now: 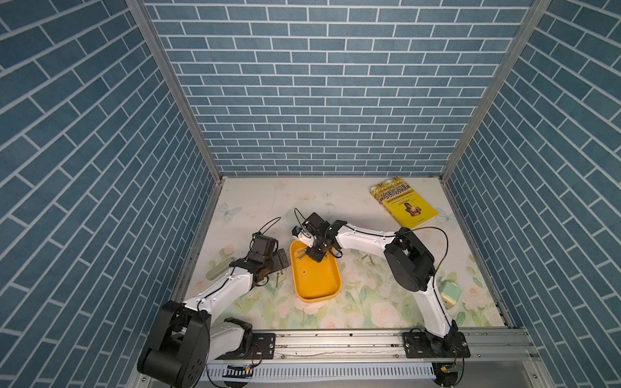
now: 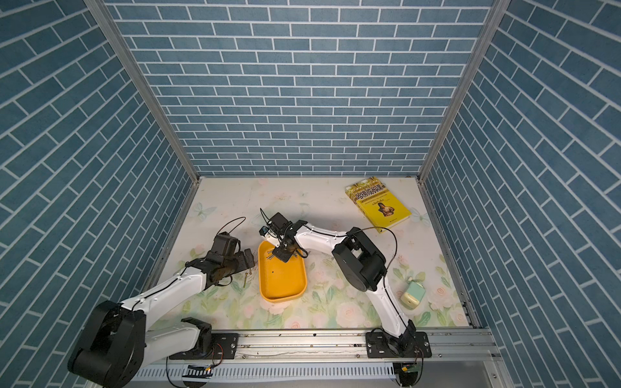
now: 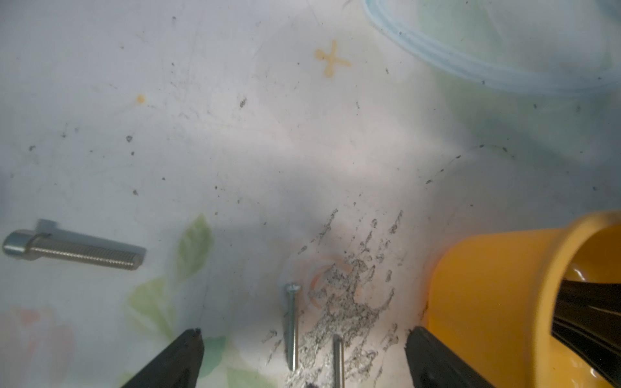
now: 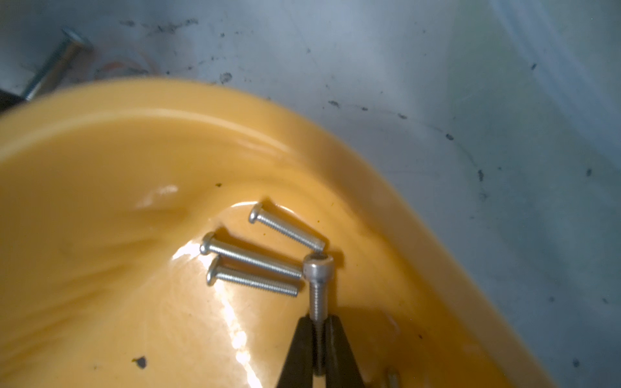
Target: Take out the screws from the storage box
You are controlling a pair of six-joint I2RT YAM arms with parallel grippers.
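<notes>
In the right wrist view my right gripper is shut on the shaft of a socket-head screw [image 4: 317, 268], its head pointing away from the fingers. Three slimmer screws [image 4: 252, 257] lie loose beside that head, on the floor of the orange storage box [image 4: 414, 232]. Part of another screw shows low at the right. My left gripper stands open over the table, just left of the box. Two thin screws [image 3: 292, 323] lie on the table between its fingers, and a thick bolt [image 3: 77, 249] lies further left.
The box's wall [image 3: 491, 291] rises close to the left gripper's right finger. A yellow book [image 1: 404, 201] lies at the back right and a green-and-yellow item [image 1: 449, 294] at the front right.
</notes>
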